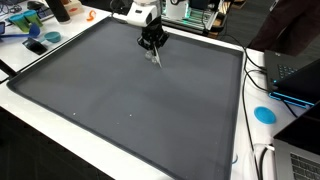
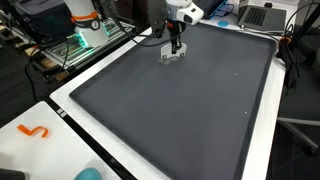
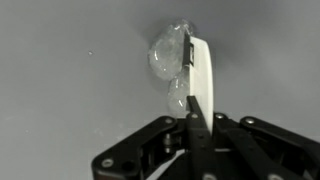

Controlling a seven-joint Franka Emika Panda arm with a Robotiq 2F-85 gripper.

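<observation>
My gripper is shut on a thin white stick-like tool, which runs from between the fingers toward the tabletop and has a dark edge near its far end. Clear, glossy blobs, liquid or gel by their look, lie on the grey surface beside and partly beneath the tool. Exterior view 1 has the gripper low over the far part of the board, the white tool pointing down under it. In exterior view 2, a pale patch shows below the gripper. Whether the tool's tip touches the surface I cannot tell.
Most of the grey board is bare. A blue disc and laptops stand along the right side. Cups and small items crowd the far left. An orange piece lies on the white table beside the board.
</observation>
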